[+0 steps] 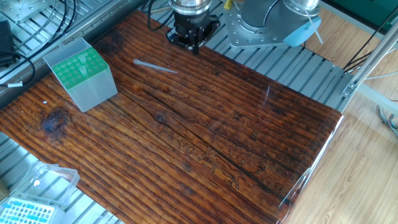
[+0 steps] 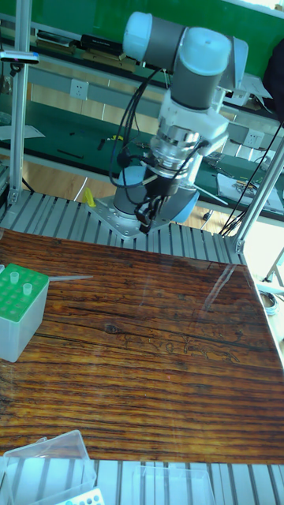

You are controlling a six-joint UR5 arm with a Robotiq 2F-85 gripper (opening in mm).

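My gripper hangs above the back edge of the wooden board, pointing down. It is dark and small in both views, and whether its fingers are open or shut does not show clearly. A clear, slim pipette tip lies flat on the board, apart from the gripper, to its lower left in exterior view 2. Further left stands a translucent tip box with a green rack top. A couple of tips stick up from that rack.
At the front left, off the board, are a clear plastic lid and a white rack with blue parts. The robot's base plate is behind the board. The board's middle and right are bare.
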